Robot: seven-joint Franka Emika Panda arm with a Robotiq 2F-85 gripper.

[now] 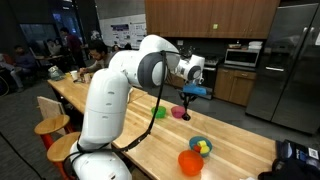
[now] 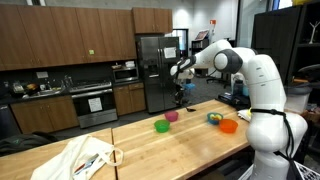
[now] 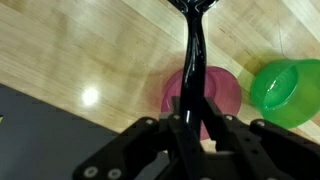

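My gripper is shut on the handle of a black utensil (image 3: 195, 55), whose wider end is cut off by the top edge of the wrist view. In exterior view 1 the gripper (image 1: 186, 94) is above the table, and the utensil's dark end (image 1: 186, 116) hangs below it near the pink bowl (image 1: 178, 112). From the wrist, the pink bowl (image 3: 228, 92) shows partly behind the handle and fingers, with the green bowl (image 3: 287, 92) to its right. The utensil appears to be held clear of the table.
A blue bowl (image 1: 192, 144) with yellow and red things in it stands nearer the arm's base, beside an orange bowl (image 1: 190, 161). White cloth (image 2: 75, 160) lies at one end of the table (image 2: 185, 150). A person (image 1: 191, 68) stands behind the table.
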